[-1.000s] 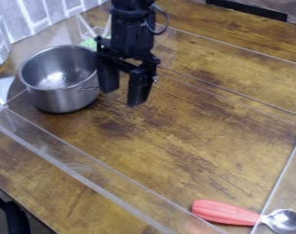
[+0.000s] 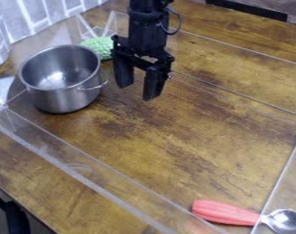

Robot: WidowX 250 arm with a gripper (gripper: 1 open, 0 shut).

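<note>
The black robot gripper [image 2: 136, 77] hangs over the wooden table at the upper middle, its two dark fingers apart and pointing down, with nothing visible between them. To its left, a steel pot [image 2: 59, 91] with a wire handle stands on the table. A green and white bumpy object [image 2: 97, 47] lies behind the pot, partly hidden by the arm.
A red-handled spoon [image 2: 224, 211] with a steel bowl lies at the bottom right. A small light object [image 2: 2, 86] sits at the left edge. The middle and right of the table [image 2: 212, 128] are otherwise clear. Clear strips or edges border the work area.
The gripper has moved back, up in the view and slightly to the right, away from the pot. More of the green object now shows.
</note>
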